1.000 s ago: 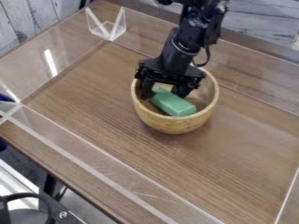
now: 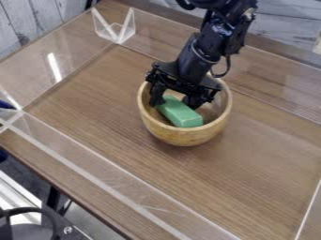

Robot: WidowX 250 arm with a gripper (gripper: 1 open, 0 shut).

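Note:
A wooden bowl [image 2: 189, 133] sits near the middle of the table, holding a green block [image 2: 179, 111] tilted toward the front. My black gripper [image 2: 175, 86] reaches down from above into the back of the bowl, over the block's rear end. Its fingertips are dark and crowded against the bowl, so what lies between them is hard to make out.
A clear plastic corner piece [image 2: 113, 26] stands at the back left. A black coiled object [image 2: 28, 228] lies off the table's front left edge. The wooden table is clear around the bowl, left, right and front.
The gripper has shifted slightly to the right at the bowl's back. The green block has moved a little left, and the bowl slightly left too.

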